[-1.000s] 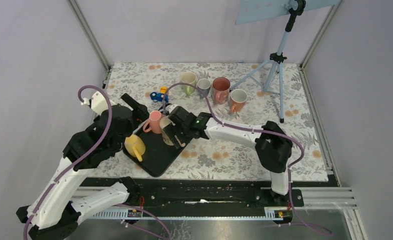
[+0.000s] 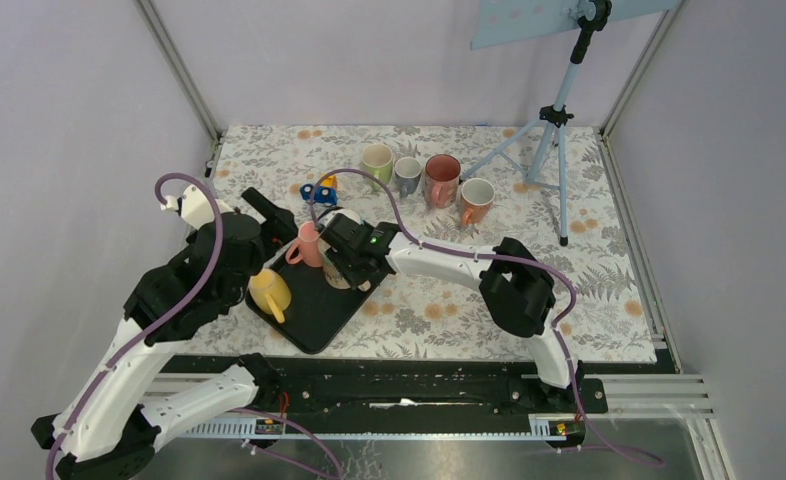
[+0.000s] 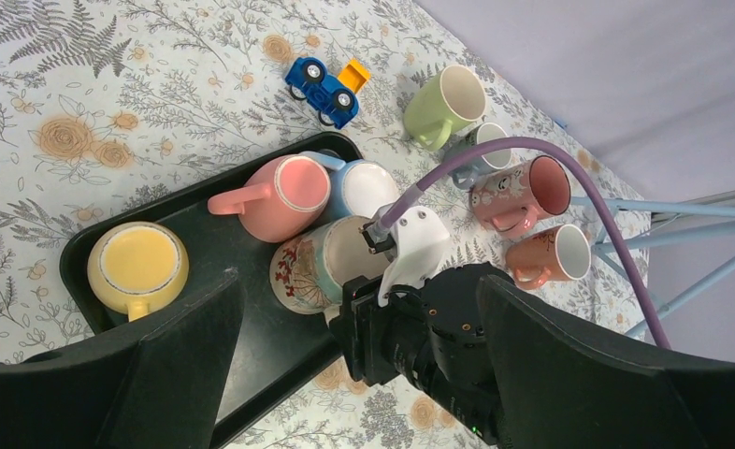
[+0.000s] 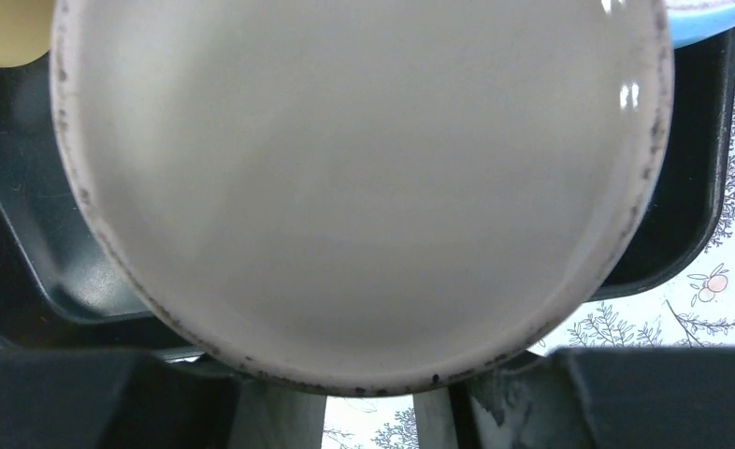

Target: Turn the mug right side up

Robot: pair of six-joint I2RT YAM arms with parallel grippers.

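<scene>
A cream mug with a red pattern stands bottom up in the black tray (image 2: 309, 325); its pale base (image 4: 364, 178) fills the right wrist view. My right gripper (image 2: 354, 275) is at this mug, fingers below its base; whether they grip it is unclear. Beside it are a pink mug (image 3: 280, 196) and a blue mug (image 3: 368, 187), both bottom up, and a yellow mug (image 3: 137, 262) bottom up at the tray's left. My left gripper (image 2: 279, 230) stands open above the tray's left side, holding nothing.
Green (image 2: 376, 162), grey (image 2: 408, 176), red (image 2: 442, 182) and orange (image 2: 477, 200) mugs stand at the back with a toy truck (image 2: 319, 194). A tripod (image 2: 559, 130) occupies the back right. The table's front right (image 2: 599, 320) is fairly clear.
My right arm has shifted left over the last second, bringing its gripper slightly further onto the cream mug. The left arm is essentially still.
</scene>
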